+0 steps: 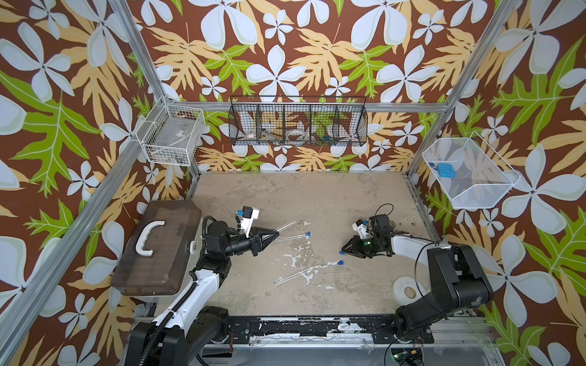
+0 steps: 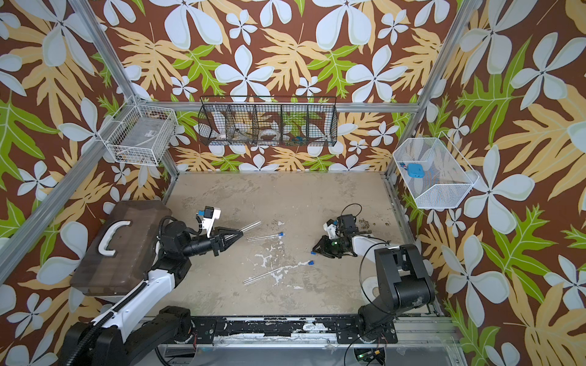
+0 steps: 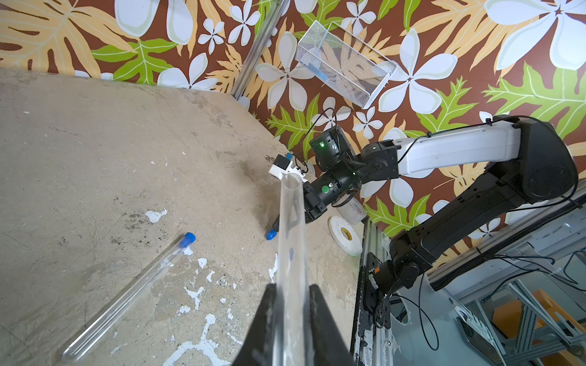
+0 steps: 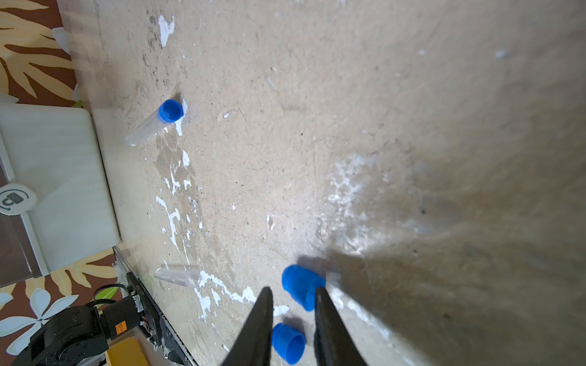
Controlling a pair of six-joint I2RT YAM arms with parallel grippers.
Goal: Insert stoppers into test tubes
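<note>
My left gripper is shut on a clear test tube point(image 3: 293, 244), which is raised off the table with its far end pointing away from the fingers. At my right gripper's point(image 4: 294, 299) fingertips lies a loose blue stopper point(image 4: 300, 283); the right finger overlaps its edge, while a gap shows beside the left one. Whether the fingers grip it, I cannot tell. Two other tubes lie on the table: the back tube, with a blue stopper at one end, and the front tube point(image 1: 305, 274), with none. A second loose stopper point(image 4: 288, 343) appears close below the first one.
A brown case point(image 1: 158, 247) stands at the left and a roll of white tape point(image 1: 407, 290) near the right arm. Wire baskets point(image 1: 299, 125) hang along the back wall. The back of the tabletop point(image 1: 317, 195) is clear.
</note>
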